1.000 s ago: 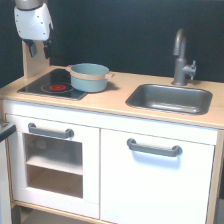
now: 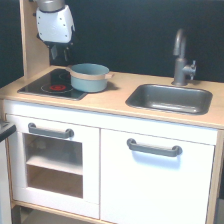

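A blue-grey pot [image 2: 90, 79] with light handles stands upright at the right side of the black stovetop [image 2: 45, 86]. My gripper [image 2: 59, 57], dark below a white arm, hangs at the upper left, above the back of the stovetop. It is left of the pot and higher than its rim. The fingers are small and dark against the dark wall, and they are apart.
A metal sink [image 2: 170, 98] with a grey faucet [image 2: 181, 58] is set in the wooden counter at the right. Bare counter [image 2: 118, 92] lies between pot and sink. Below are a cupboard door [image 2: 155, 180] and an oven door [image 2: 54, 131], both with dark handles.
The arm and gripper have moved to the right and a little lower, nearer the pot. The pot has stayed where it was.
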